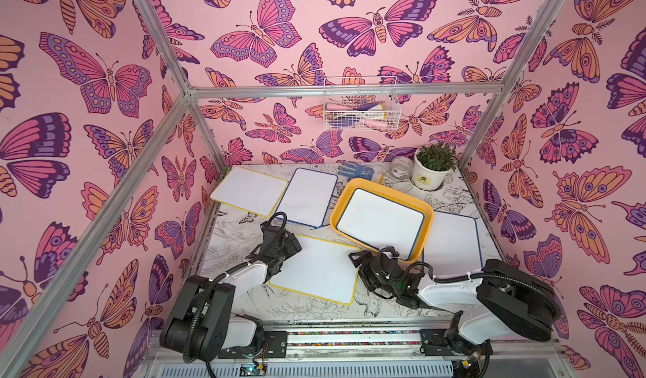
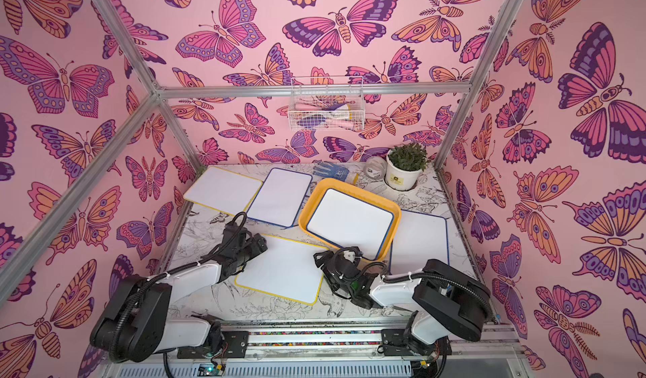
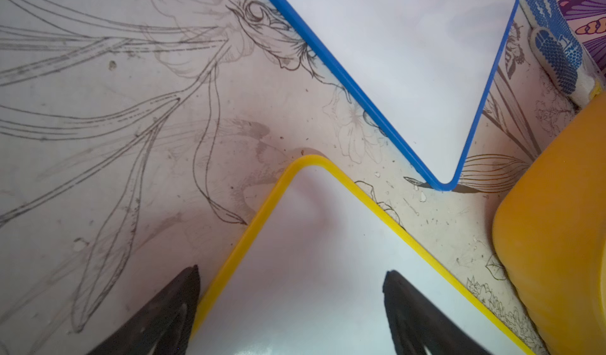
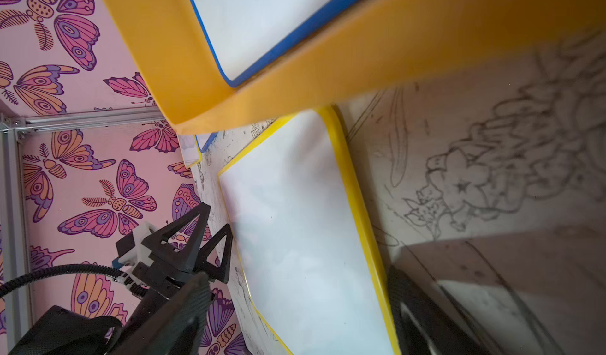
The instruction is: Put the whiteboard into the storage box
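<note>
A white board with a yellow rim (image 1: 316, 270) lies at the front middle of the table. The orange storage box (image 1: 342, 205) stands behind it, with a blue-rimmed whiteboard (image 1: 381, 220) inside. My left gripper is open over the yellow-rimmed board's left end; its left finger (image 3: 167, 314) lines up with the yellow edge, the other finger shows over the white face. At the right end, my right gripper has its fingers apart; the right finger (image 4: 410, 310) shows right by the yellow rim. Contact there cannot be made out.
Another yellow-rimmed board (image 1: 250, 189) and a blue-rimmed one (image 1: 308, 196) lie at the back left. A further blue-rimmed board (image 1: 454, 240) lies right of the box. Gloves (image 1: 356, 171), a glass jar (image 1: 401, 168) and a potted plant (image 1: 430, 169) stand behind.
</note>
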